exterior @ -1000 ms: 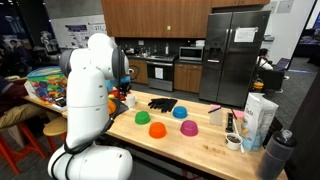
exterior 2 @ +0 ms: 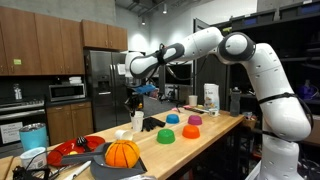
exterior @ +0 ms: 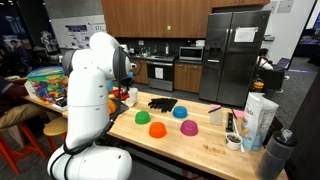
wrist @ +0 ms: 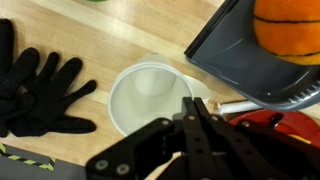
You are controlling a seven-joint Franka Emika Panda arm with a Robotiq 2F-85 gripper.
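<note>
A white round container [wrist: 150, 98], open at the top, hangs above the wooden table, held by its rim in my gripper. In the wrist view my fingertips are together and overlap its right rim from above; nothing but the rim is between them. The same container [exterior 2: 137, 121] is upright in the second exterior view, with the gripper [exterior 2: 132, 104] just above and to its left. The first exterior view has the container [exterior: 132, 97] near the table's far left end.
An orange ball with black lines [wrist: 288, 28] rests on a dark grey tray [wrist: 232, 62], close to the container. Black gloves [wrist: 45, 88] lie on its other side. Green [exterior: 142, 117], orange [exterior: 157, 130], blue [exterior: 180, 112] and pink [exterior: 189, 129] round items are spread over the table.
The arm has shifted only slightly at the far left end of the table. The white container has moved along with the gripper, and the coloured items stay where they were.
</note>
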